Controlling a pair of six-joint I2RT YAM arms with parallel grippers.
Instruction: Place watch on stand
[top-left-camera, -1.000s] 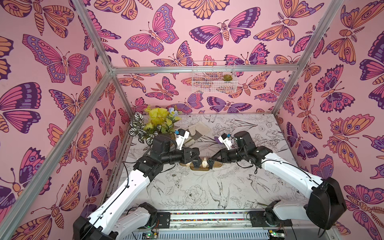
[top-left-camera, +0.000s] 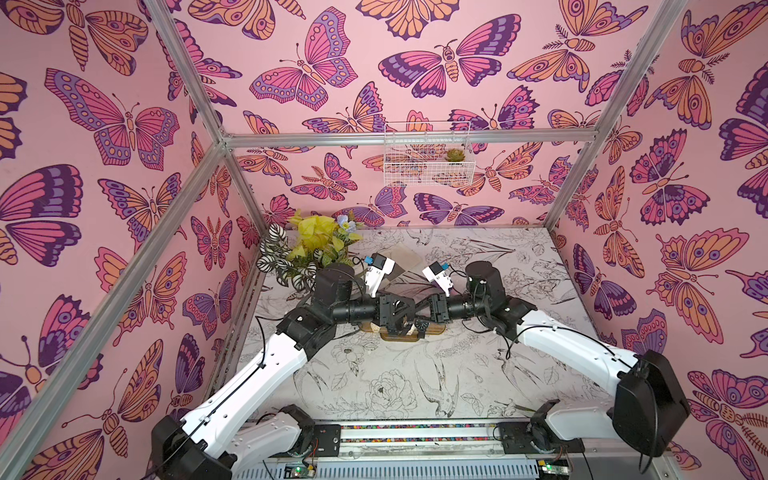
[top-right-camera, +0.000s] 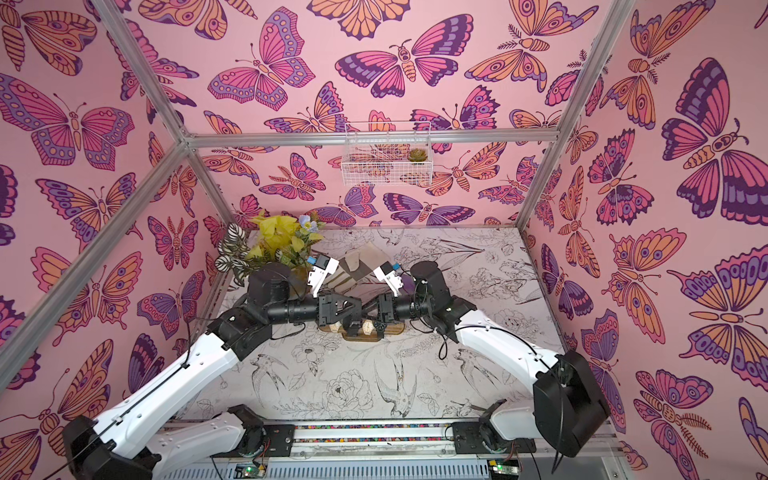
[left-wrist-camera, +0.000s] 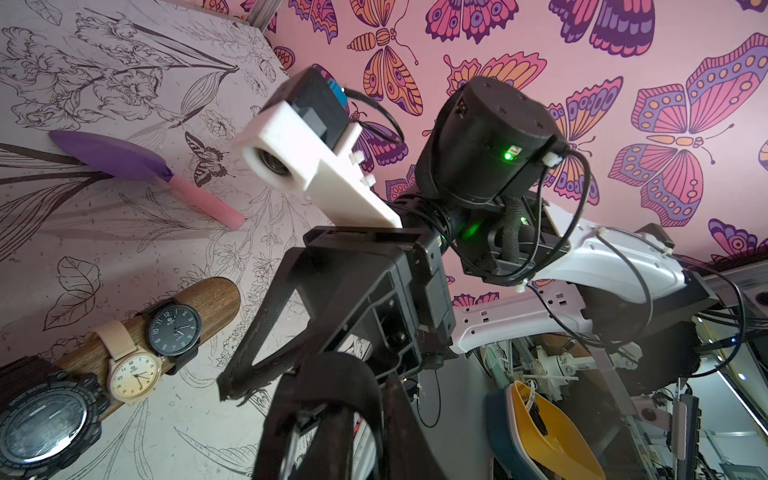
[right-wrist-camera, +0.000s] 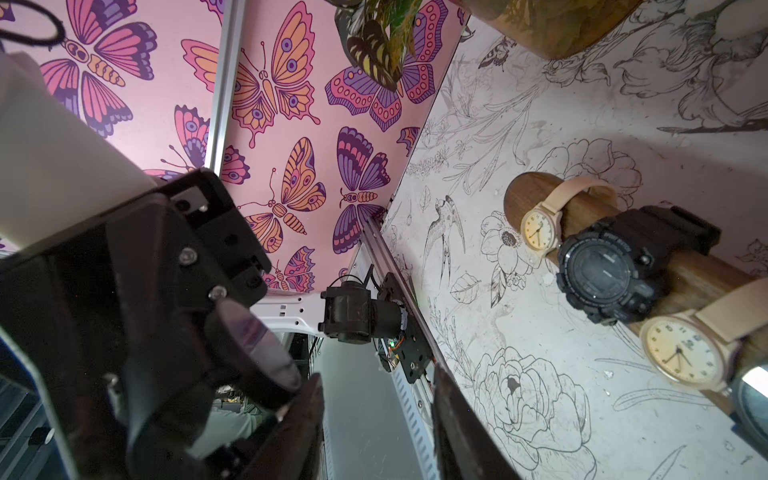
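Shut at the bottom of the left wrist view, my left gripper has a dark watch (left-wrist-camera: 340, 372) between its fingers. In the right wrist view that watch (right-wrist-camera: 256, 344) shows a shiny round face, tilted above the table. My right gripper has its fingers apart, close beside the held watch, with nothing visibly clasped. Beneath lies the wooden stand (left-wrist-camera: 220, 304) bearing several watches: a black-faced one (left-wrist-camera: 173, 329), a beige one (left-wrist-camera: 134, 376) and a bulky black one (left-wrist-camera: 44, 424). Another small beige watch (right-wrist-camera: 541, 228) sits near the stand's other end.
A purple spatula-like tool (left-wrist-camera: 112, 156) with a pink handle lies behind the stand. Yellow flowers and striped leaves in a vase (top-left-camera: 316, 240) occupy the back left. Front table space is clear. Both grippers are very close together above the stand.
My left gripper has shifted slightly right. My right gripper has come left and turned toward it, so the two now nearly meet above the stand.
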